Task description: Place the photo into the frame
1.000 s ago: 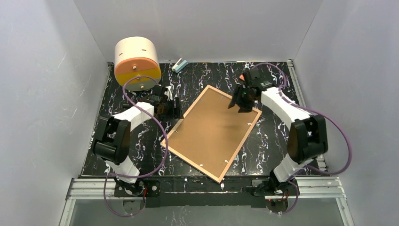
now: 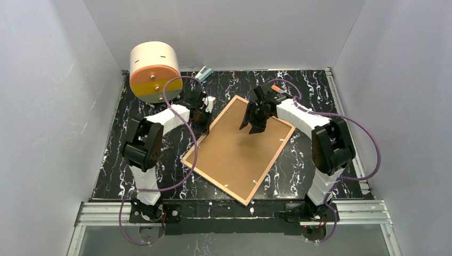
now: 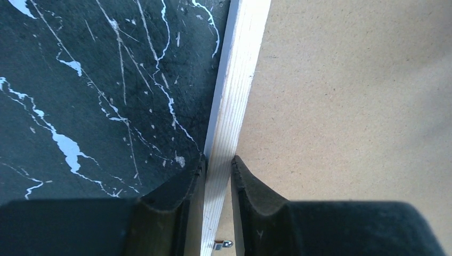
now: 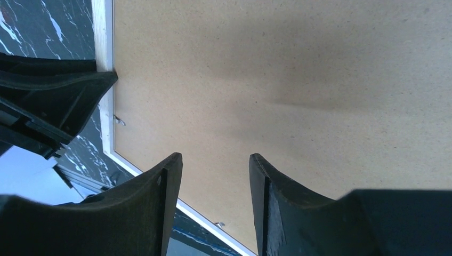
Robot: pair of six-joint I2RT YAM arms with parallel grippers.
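Note:
The wooden picture frame (image 2: 273, 163) lies slanted on the table, its brown backing board (image 2: 240, 154) facing up. Small metal tabs (image 3: 224, 245) sit along the inner edge. At the frame's left side, my left gripper is shut on the pale wooden strip, one finger outside and the other over the board, both touching the wood. My right gripper stands open above the board's upper part, nothing between its fingers. In the right wrist view the left gripper's dark fingers (image 4: 88, 85) reach the strip. No photo shows in any view.
A rounded drawer box (image 2: 155, 72) stands at the back left. Beside it lies a light-blue item (image 2: 203, 74), and an orange object (image 2: 277, 89) sits partly behind the right arm. Black marble table (image 2: 298, 165) is clear right of the frame.
My left gripper has moved right and closed onto the frame's left strip. The right gripper has come leftward over the board. The frame has shifted very slightly.

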